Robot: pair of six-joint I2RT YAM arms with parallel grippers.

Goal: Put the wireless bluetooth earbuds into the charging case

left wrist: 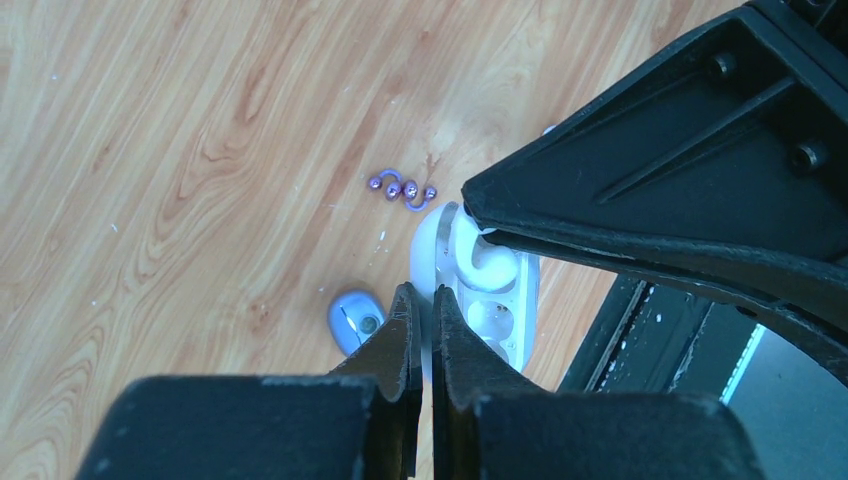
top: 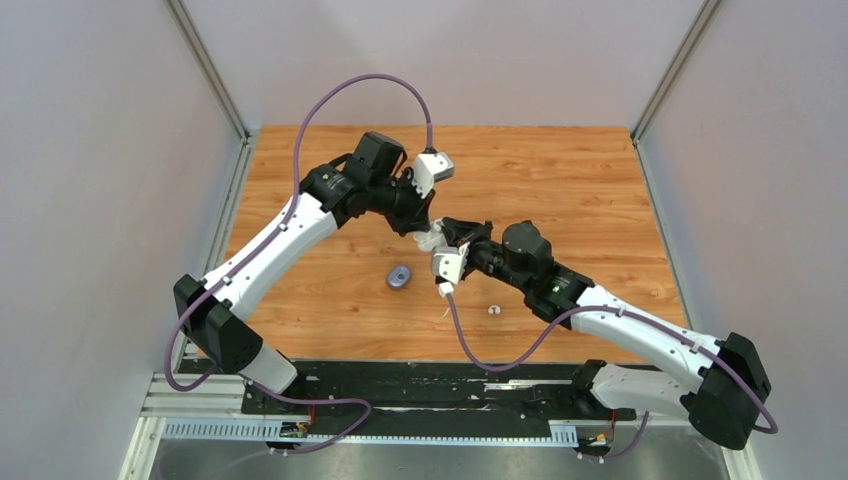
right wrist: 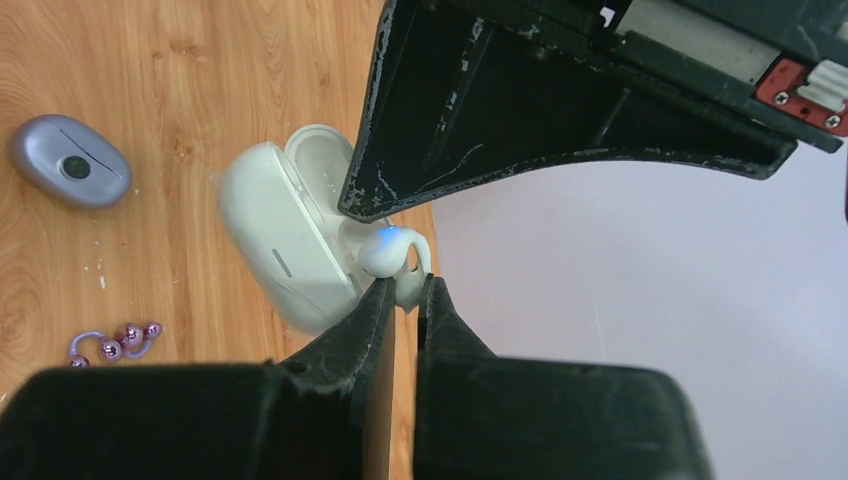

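My left gripper is shut on the edge of the open white charging case (left wrist: pixel 513 352), which hangs tilted above the table. My right gripper is shut on a white clip-shaped earbud (right wrist: pixel 380 252) with a blue glint. In the left wrist view, that earbud lies over the upper hollow of the case, and a round hollow below it is empty. Whether the earbud is seated cannot be told. In the top view, both grippers meet around the case (top: pixel 428 240), largely hiding the earbud.
A purple-grey case (top: pixel 398 277) lies on the wooden table, with shiny purple earbuds (right wrist: pixel 112 347) near it. A small white item (top: pixel 494 309) rests nearer the front. The table's back and right side are bare.
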